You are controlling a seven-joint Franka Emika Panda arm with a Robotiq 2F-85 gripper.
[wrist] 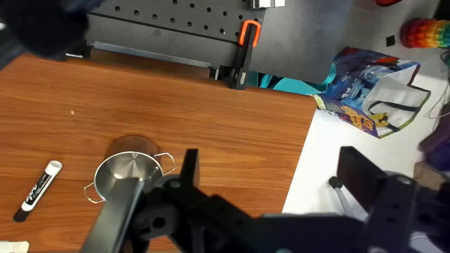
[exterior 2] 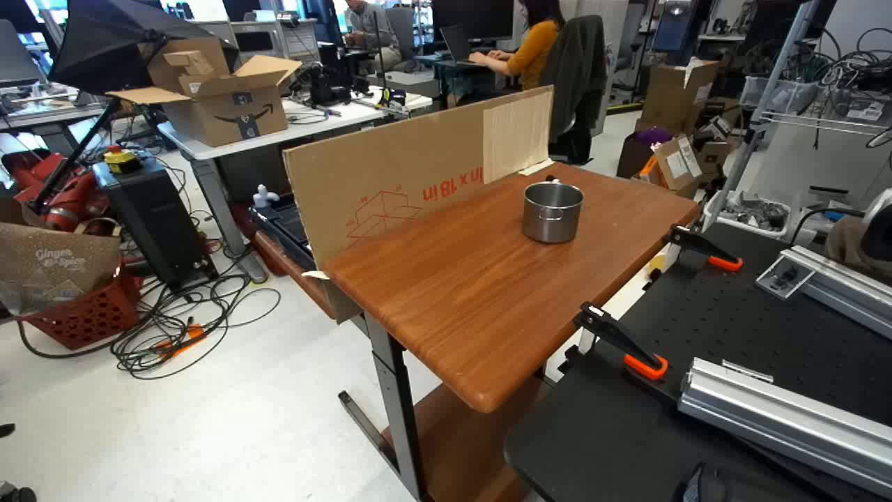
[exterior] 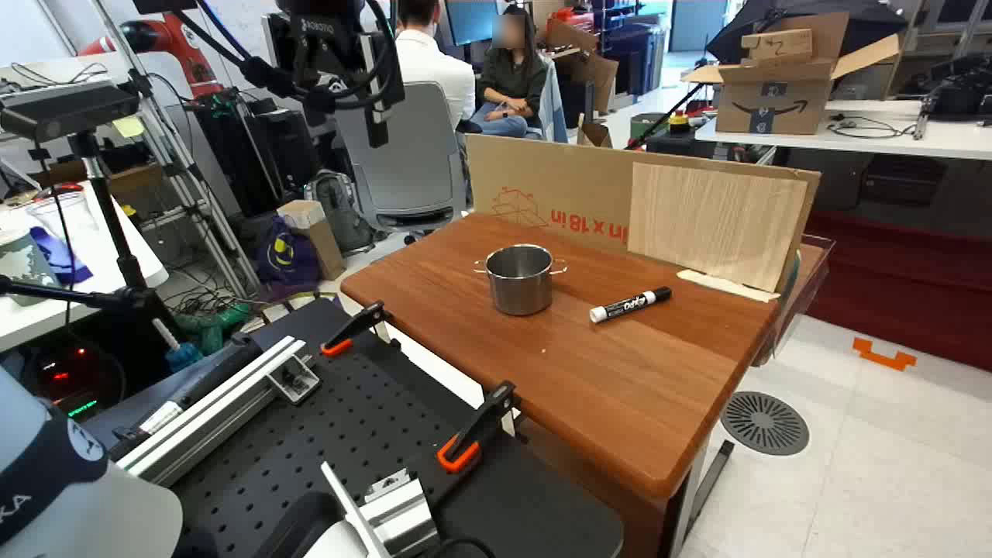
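Note:
A small steel pot (exterior: 521, 280) with two wire handles stands upright on the wooden table (exterior: 595, 372); it looks empty in the wrist view. To its right in exterior view 1 lies a black-and-white marker (exterior: 630, 305); exterior view 2 shows the pot (exterior 2: 552, 213) hiding most of it. High above the table's far left side, my gripper (exterior: 377, 130) hangs at the top of exterior view 1. From the wrist, the gripper is open, its fingers wide apart and nothing between them. The pot (wrist: 130, 168) and marker (wrist: 38, 189) are off to its left.
A cardboard sheet (exterior 2: 334, 184) with a pale wood-grained panel (exterior: 716, 223) walls the table's far side. Clamps (exterior: 479, 432) with orange grips sit along the near edge by the black perforated board (exterior: 307, 446). The rest of the tabletop is clear.

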